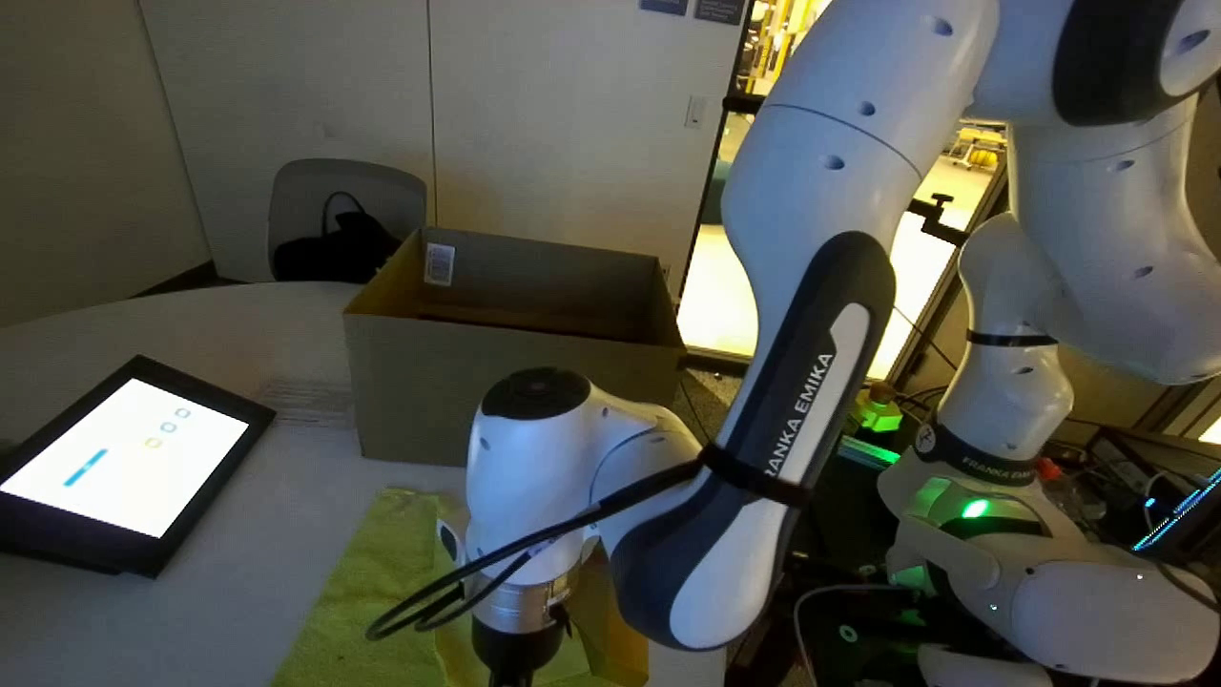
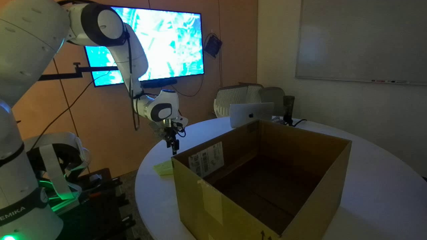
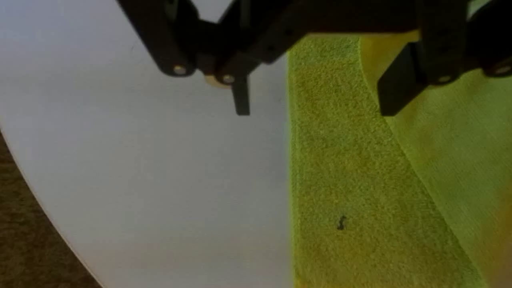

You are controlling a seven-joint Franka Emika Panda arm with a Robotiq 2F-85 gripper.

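A yellow-green towel (image 1: 366,584) lies on the white table, with one part folded over, as the diagonal edge in the wrist view shows. In that view, my gripper has its fingers well apart, with nothing held between them. One fingertip (image 3: 242,101) is seen against bare table, the other against the towel's folded layer (image 3: 451,129). From exterior view 2, the gripper (image 2: 174,148) points down beside the box, near the table's edge. The fingertips fall below the frame in exterior view 1.
A large open cardboard box (image 1: 406,389) stands behind the towel. A lit tablet (image 1: 132,458) sits to the left, and a laptop (image 2: 250,114) is beyond the box. The towel is partly hidden by my arm in exterior view 1. Bare table lies left of the towel.
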